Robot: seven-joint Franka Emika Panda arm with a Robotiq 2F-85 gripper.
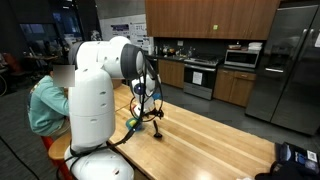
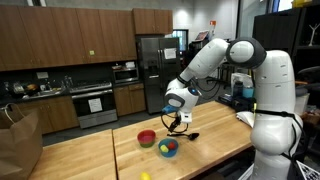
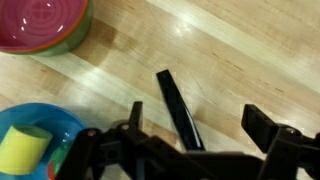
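My gripper is open, its two black fingers set wide apart in the wrist view. A slim black utensil [image 3: 176, 105] lies on the wooden table between and below them, its lower end hidden at the gripper's base. In exterior view 2 the utensil [image 2: 190, 136] lies on the table close to the gripper [image 2: 177, 129]. Upper left in the wrist view is a bowl, red inside and green outside [image 3: 42, 22]. A blue bowl [image 3: 62, 119] holds a yellow-green piece [image 3: 23, 148] and something red and green, partly cut off.
A yellow object [image 2: 145, 176] lies near the front edge in exterior view 2. The table [image 1: 215, 145] is clear over a wide stretch to the right in exterior view 1. A person [image 1: 48, 108] sits at the left.
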